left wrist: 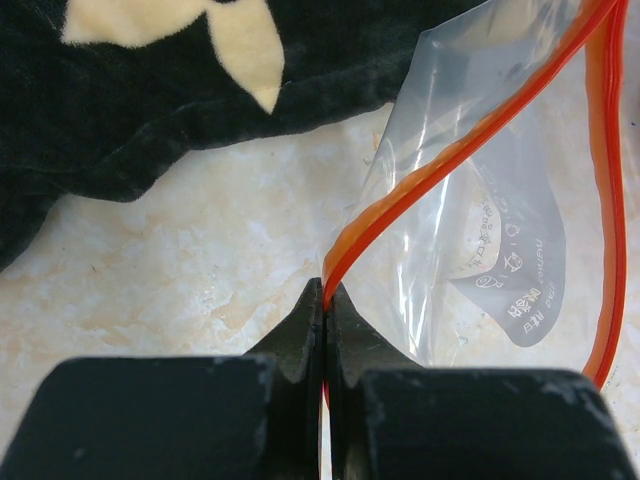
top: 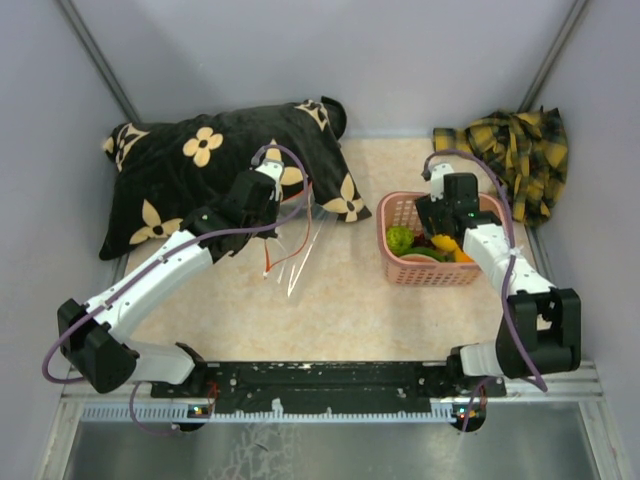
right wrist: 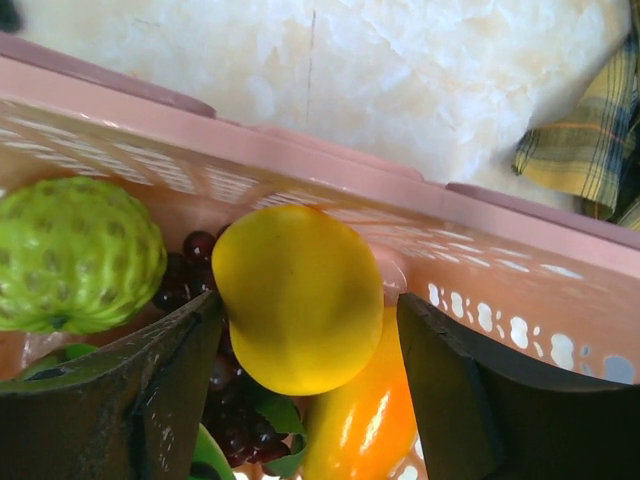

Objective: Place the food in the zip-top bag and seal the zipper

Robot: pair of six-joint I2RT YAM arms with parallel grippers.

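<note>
The clear zip top bag (left wrist: 520, 230) hangs with its orange-rimmed mouth spread apart. My left gripper is shut on one side of that orange rim. Over the pink basket (top: 388, 252), my right gripper has its fingers apart, one on each side of a round yellow food piece (right wrist: 298, 300). Whether both fingers touch it, I cannot tell. In the basket, around the yellow piece, lie a green bumpy fruit (right wrist: 75, 255), dark red grapes (right wrist: 190, 265) and an orange-yellow item (right wrist: 365, 425).
A dark floral cushion (top: 200, 180) fills the back left, behind the bag. A yellow-black checked cloth (top: 515, 165) lies at the back right. The table (top: 330, 325) is bare in front of the bag and basket.
</note>
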